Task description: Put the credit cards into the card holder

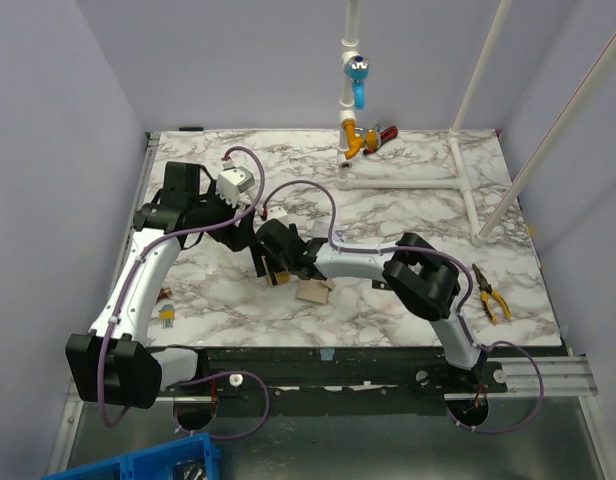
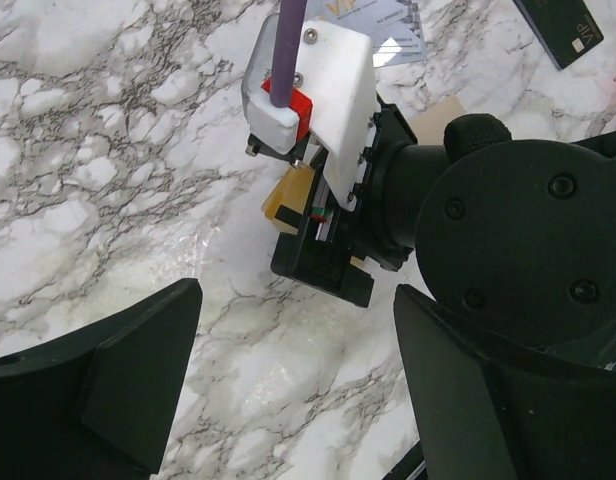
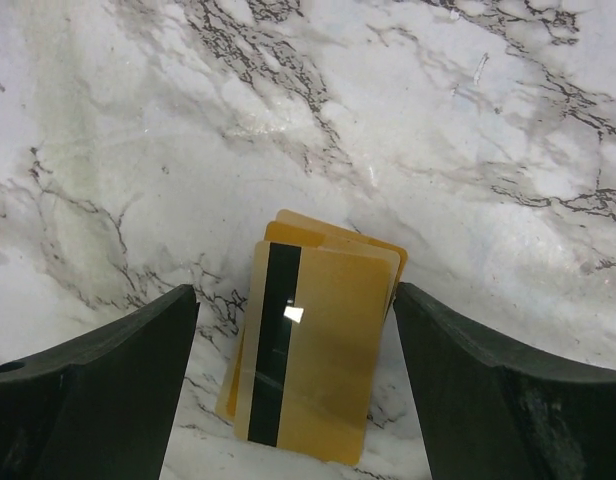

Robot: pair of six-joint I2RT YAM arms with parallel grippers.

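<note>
Two overlapping gold cards (image 3: 328, 340), the top one with a black stripe, lie on the marble between the fingers of my open right gripper, which is low over them. My left gripper hangs above and left of the right one, its fingers apart with nothing between them. In the left wrist view a silver card (image 2: 388, 40) and a black card (image 2: 558, 25) lie beyond the right gripper. A tan piece (image 1: 311, 294) lies right of the gold cards; whether it is the holder is unclear.
Pliers (image 1: 493, 295) lie at the right edge. A white pipe frame (image 1: 408, 183) with taps stands at the back. A blue bin (image 1: 168, 460) is below the table's front. The left part of the marble is mostly clear.
</note>
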